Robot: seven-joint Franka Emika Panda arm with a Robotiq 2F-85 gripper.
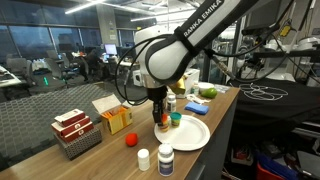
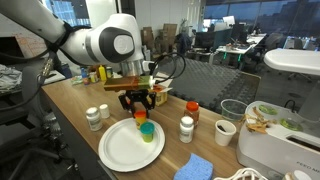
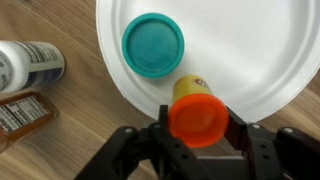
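Note:
A small yellow container with a round orange top [image 3: 197, 120] is between my fingers, and my gripper is shut on it. In the wrist view it overlaps the near rim of the white plate [image 3: 225, 35]. Beside it on the plate stands a teal cup [image 3: 153, 45], seen from above. Exterior view 1 has the gripper [image 1: 160, 113] low over the left part of the plate [image 1: 195, 138], with the teal cup [image 1: 175, 118] just to its right. Whether the container's base touches the plate is unclear.
Two bottles [image 3: 28, 65] [image 3: 22, 115] stand left of the plate in the wrist view. A white-capped bottle [image 1: 165, 160], a small white cup [image 1: 143, 160], a round red object [image 1: 131, 139] and an open orange box [image 1: 115, 118] line the table. A blue sponge [image 2: 195, 168] lies nearby.

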